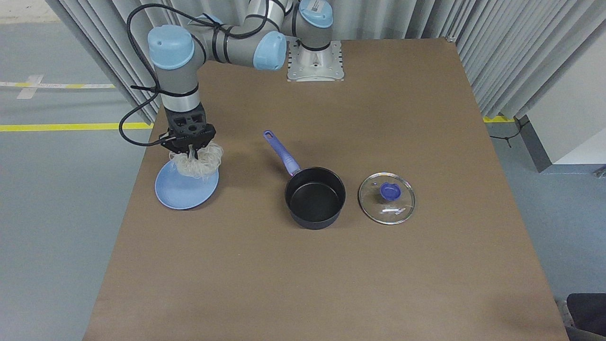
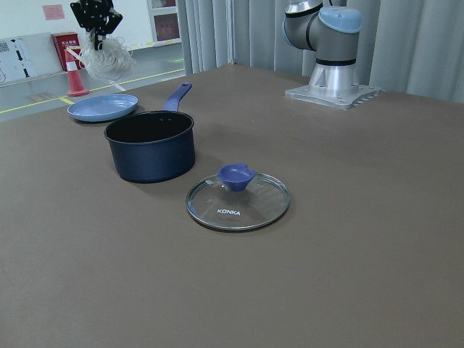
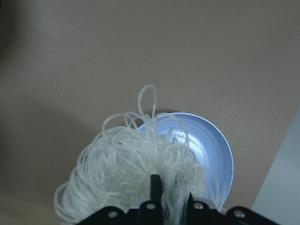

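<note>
My gripper [image 1: 191, 148] is shut on a tangled clump of white noodle-like strands [image 1: 199, 163], which hangs above a blue plate [image 1: 184, 193] at the table's left side. In the left view the clump [image 2: 109, 59] dangles clear of the plate [image 2: 101, 109]. In the wrist view the strands [image 3: 112, 168] fill the space below and around my fingers, partly covering the plate [image 3: 213, 154].
A dark saucepan [image 1: 315, 199] with a purple handle stands in the middle of the table [image 1: 324, 273]. A glass lid [image 1: 386, 210] with a blue knob lies to its right. The front of the table is clear.
</note>
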